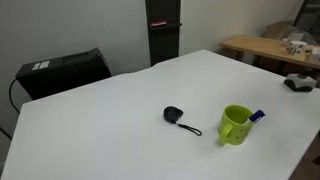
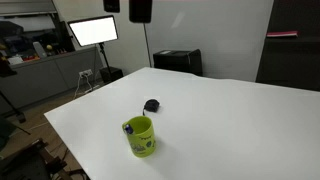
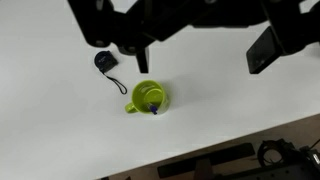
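A lime-green mug [image 1: 235, 124] stands upright on the white table, with a blue-capped marker [image 1: 257, 116] leaning out over its rim. Behind it lies a small black object with a wrist strap [image 1: 173, 114]. In the wrist view the mug [image 3: 148, 97] shows from above, the marker's blue end [image 3: 154, 109] inside it, and the black object [image 3: 105, 61] at left. My gripper is open, its fingers wide apart with nothing between them. It hangs above the table, the mug below and to one side. Exterior view 1 does not show the gripper.
A black box-shaped device [image 1: 62, 75] sits at the table's back left edge. A wooden side table [image 1: 265, 48] with cups stands at the far right. Most of the white table [image 1: 100, 130] is bare.
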